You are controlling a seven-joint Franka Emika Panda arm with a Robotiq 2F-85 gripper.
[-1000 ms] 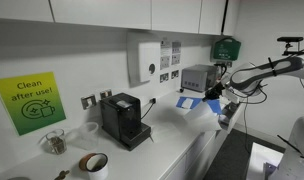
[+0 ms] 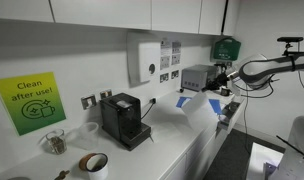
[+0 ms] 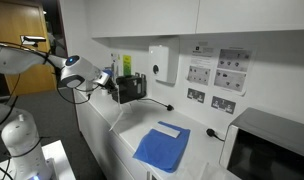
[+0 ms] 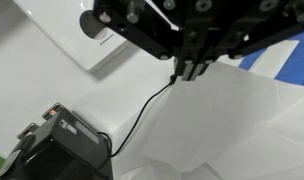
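A thin white sheet (image 2: 200,110), paper or cloth, hangs from my gripper (image 2: 221,82) above the counter's front side. My gripper is shut in the wrist view, and the crumpled white sheet (image 4: 227,115) spreads out right below its fingertips. The pinched edge itself is too small to make out. Across the counter lies a blue cloth (image 3: 164,148) with a pale strip on it. In exterior view 2 the gripper (image 3: 113,84) is up near the black coffee machine, with the pale sheet (image 3: 120,116) hanging beneath it.
A black coffee machine (image 2: 124,121) stands against the wall, its cable (image 4: 142,118) running along the counter. A white dispenser (image 2: 144,58) is mounted above. Cups (image 2: 95,165) stand at the near end. A microwave (image 3: 264,142) occupies the other end.
My gripper has shifted slightly left and up in exterior view 1. The white sheet has swung higher with it and now covers more of the blue cloth.
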